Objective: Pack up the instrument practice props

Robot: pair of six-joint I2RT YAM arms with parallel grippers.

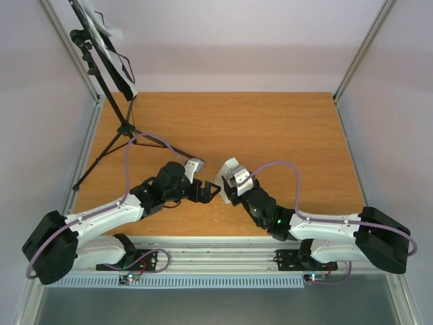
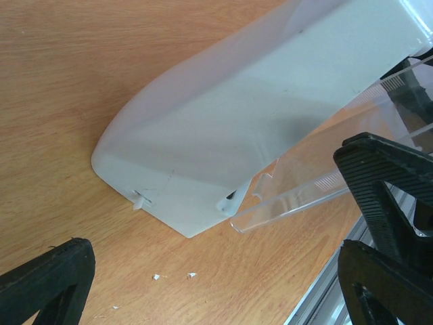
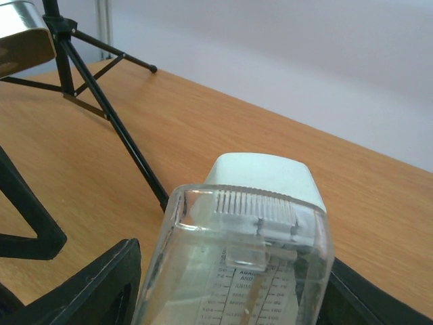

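Observation:
A white metronome stands at the table's front middle, tapering to its top, with a printed scale on its face. Its clear plastic cover leans away from the body at an angle. My right gripper has a finger on each side of the cover; in the right wrist view its fingers flank the clear plastic, and firm contact cannot be made out. To the left, my left gripper is open beside the metronome, nothing between its fingers.
A black folding music stand rises at the back left, one leg reaching toward the metronome. Small white flecks lie on the wood. The table's back and right are otherwise clear.

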